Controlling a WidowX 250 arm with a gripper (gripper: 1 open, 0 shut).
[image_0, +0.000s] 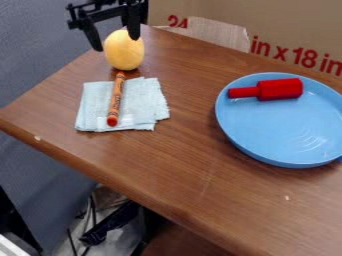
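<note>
My black gripper (110, 34) is at the top left, its fingers spread open either side of the top of a yellow oval object (124, 52), which stands at the back edge of the table. A pale blue folded cloth (140, 108) lies on the table, with an orange-brown stick-like object (115, 100) on it. To the right, a red rolling-pin-like object (274, 88) rests on a blue plate (281, 135).
The wooden table (187, 190) has clear room at the front and centre. A cardboard box (281, 30) stands behind it at the back right.
</note>
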